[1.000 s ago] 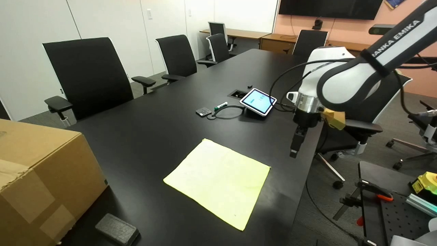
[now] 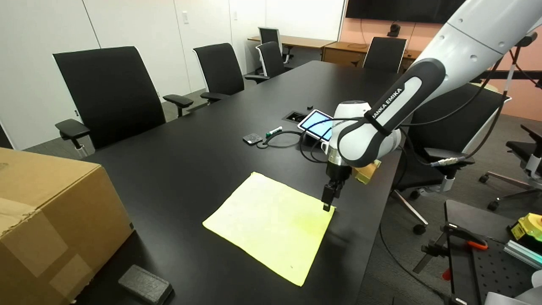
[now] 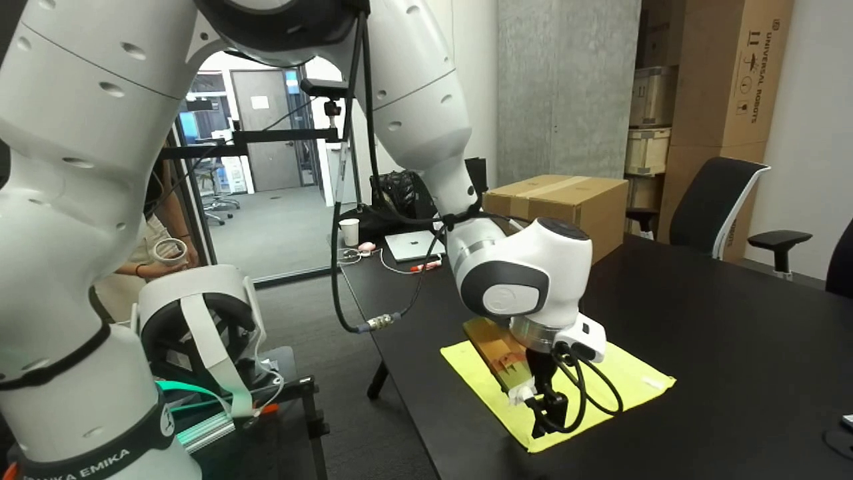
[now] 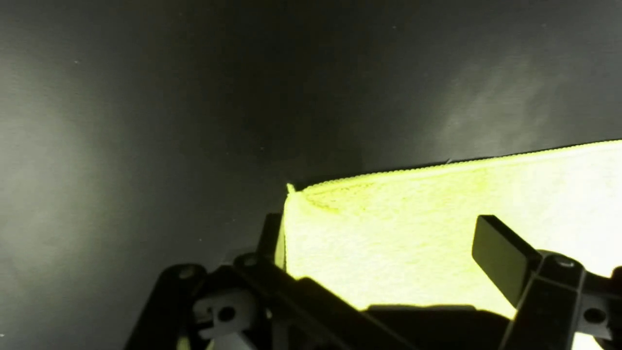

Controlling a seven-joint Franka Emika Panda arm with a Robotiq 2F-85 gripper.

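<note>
A yellow cloth point(image 2: 272, 223) lies spread flat on the black table point(image 2: 203, 162). My gripper point(image 2: 327, 206) is over the cloth's corner nearest the tablet. In the wrist view the gripper stands open, its fingers point(image 4: 502, 259) wide apart. The corner of the cloth point(image 4: 373, 239) shows between them, with the left finger along the cloth's side edge and the right finger above its inner area. Nothing is gripped. From the other side, the cloth point(image 3: 640, 376) is partly covered by the arm and the gripper point(image 3: 552, 424).
A cardboard box point(image 2: 56, 223) and a dark eraser-like block point(image 2: 145, 284) sit left of the cloth. Behind it are a tablet point(image 2: 315, 124), a green marker point(image 2: 274, 131) and a small dark device point(image 2: 252, 139). Bare table surrounds the cloth.
The arm has moved left and down in exterior view 1, from beyond the cloth's edge to its corner. The cloth lies as before.
</note>
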